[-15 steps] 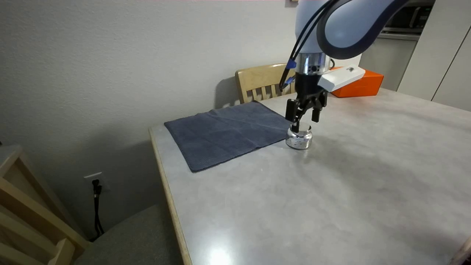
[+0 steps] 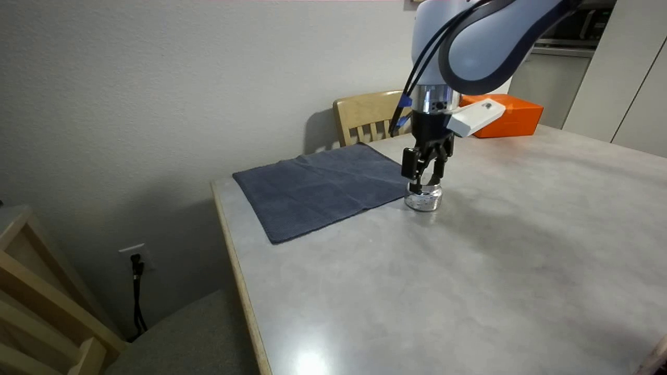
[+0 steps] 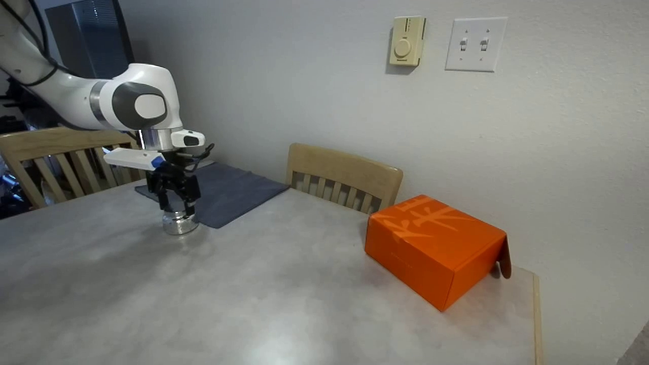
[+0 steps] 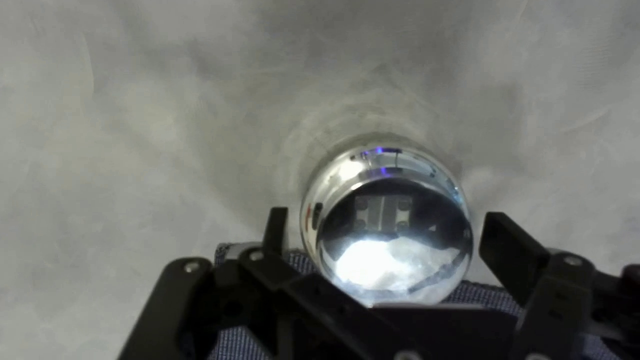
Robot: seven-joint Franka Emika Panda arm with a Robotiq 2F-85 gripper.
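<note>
A shiny silver round container (image 2: 423, 200) stands upright on the grey table, close to the edge of a dark blue cloth (image 2: 325, 187). Directly above it my gripper (image 2: 426, 182) points down, open, its fingertips level with the container's upper part. From the wrist, the container (image 4: 387, 240) appears between the two black fingers, with a visible gap on either side. In the second exterior view the gripper (image 3: 179, 210) likewise straddles the top of the silver container (image 3: 180, 225). Its domed, mirror-like top reflects the gripper and bright light.
An orange box (image 3: 426, 243) lies at the table's far end, well away from the container. Wooden chairs (image 3: 344, 173) stand against the table by the wall. Most of the grey tabletop (image 2: 488, 281) is bare.
My gripper has come down and shifted slightly left in the first exterior view, so its fingers now reach beside the container's top. Container and cloth stay where they were.
</note>
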